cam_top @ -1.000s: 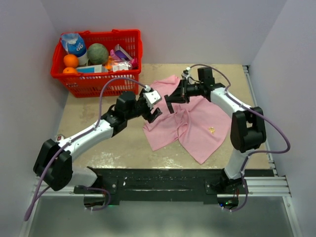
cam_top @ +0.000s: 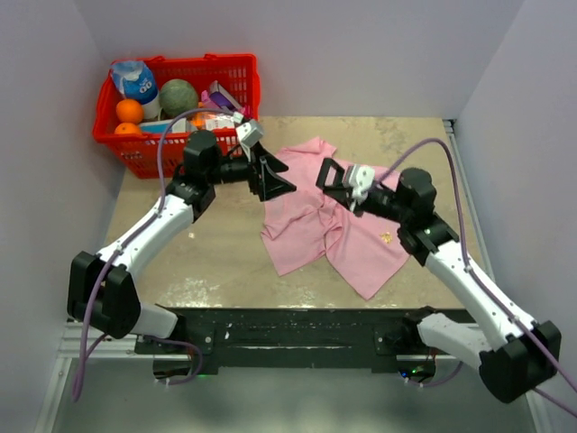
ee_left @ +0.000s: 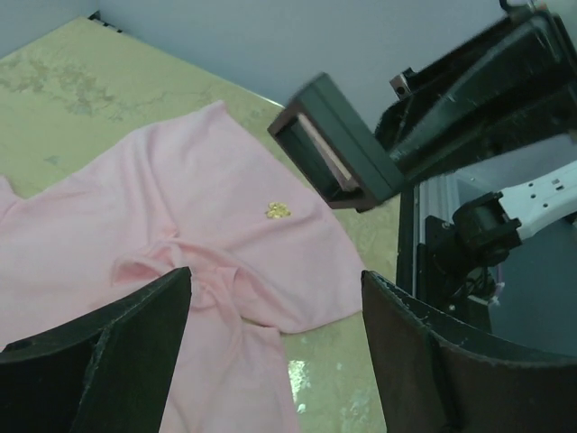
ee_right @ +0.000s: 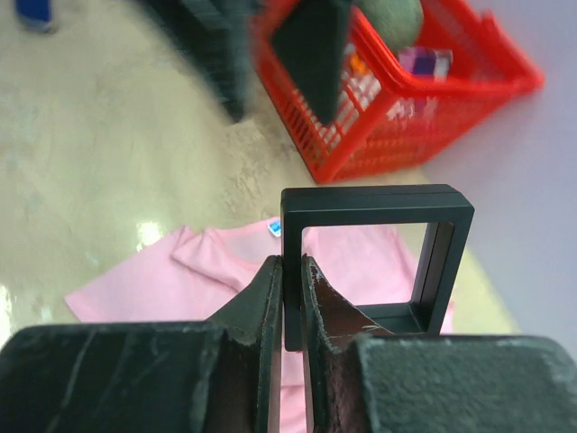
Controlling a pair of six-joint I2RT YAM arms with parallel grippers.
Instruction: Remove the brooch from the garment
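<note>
The pink garment [cam_top: 297,216] lies spread and wrinkled on the table, with a small gold brooch [cam_top: 387,236] on its right part; the brooch [ee_left: 278,210] also shows in the left wrist view. A hollow black rectangular frame [ee_right: 379,200] is held in the air by my right gripper, shut on one of its sides. From above, this frame [cam_top: 330,171] hangs over the garment's middle. Facing it from the left is my left gripper [cam_top: 287,177], open and empty, its fingers [ee_left: 135,347] apart over the cloth.
A red basket [cam_top: 114,142] full of goods stands at the back left, close to my left arm. Bare table [cam_top: 198,262] shows at left and front. A small blue-and-white patch [ee_right: 275,228] is on the garment's edge.
My right arm has swung toward the front right and turned, carrying the black frame slightly right and back. My left gripper has drawn back a little, toward the table's rear, and rotated.
</note>
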